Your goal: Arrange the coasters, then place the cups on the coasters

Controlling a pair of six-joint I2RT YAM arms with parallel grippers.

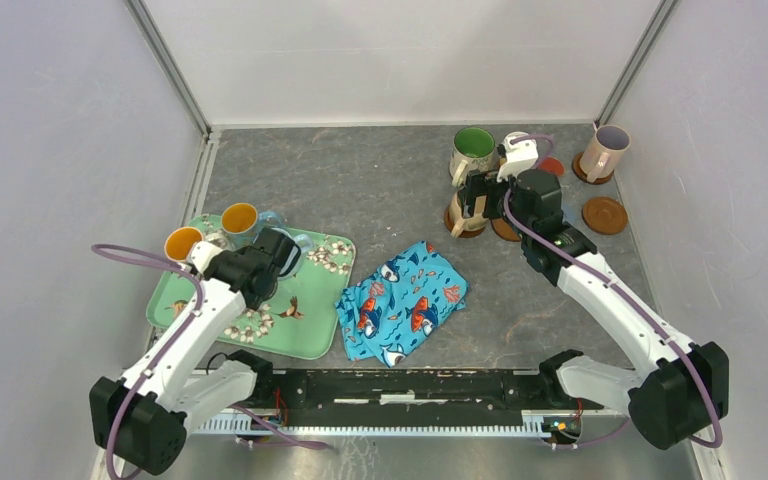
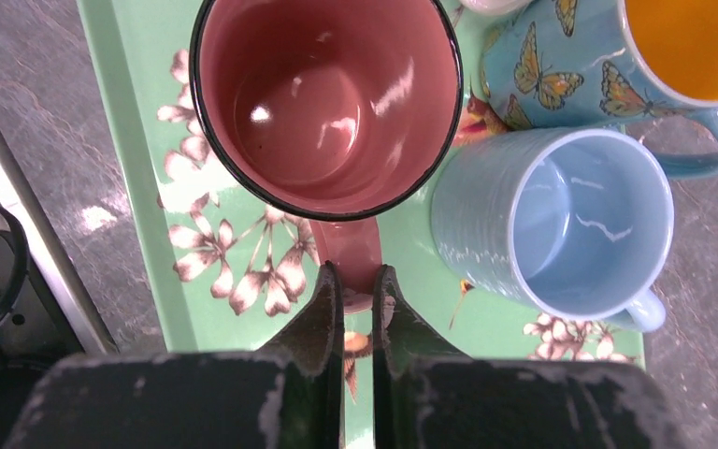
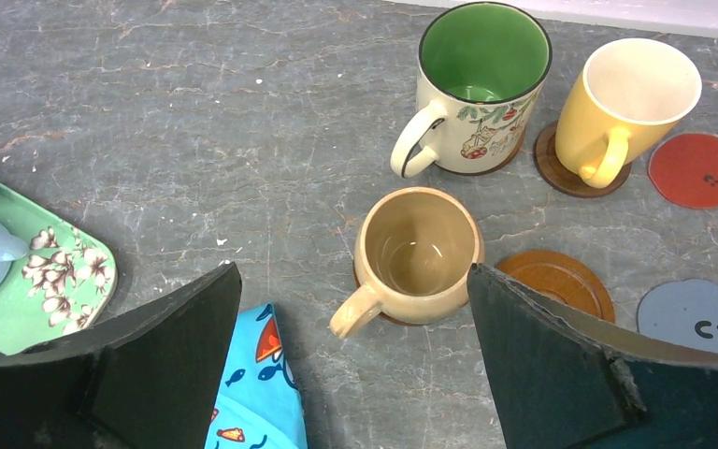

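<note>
My left gripper is shut at the handle of a pink cup (image 2: 327, 112) on the green tray (image 1: 310, 330); the handle shows at and behind the fingertips, and whether it is held is unclear. A light-blue mug (image 2: 552, 224) and butterfly mug (image 2: 561, 65) stand beside it. My right gripper is open above the right-hand group: a tan cup (image 3: 416, 248), an empty wooden coaster (image 3: 556, 281), a grey-blue coaster (image 3: 696, 318), a red coaster (image 3: 699, 170), a green-lined mug (image 3: 481, 65) and a yellow cup (image 3: 636, 94).
A blue fish-print cloth (image 1: 400, 300) lies at the front middle. Another cup (image 1: 605, 150) and a wooden coaster (image 1: 605, 215) are at the far right. The back middle of the table is clear.
</note>
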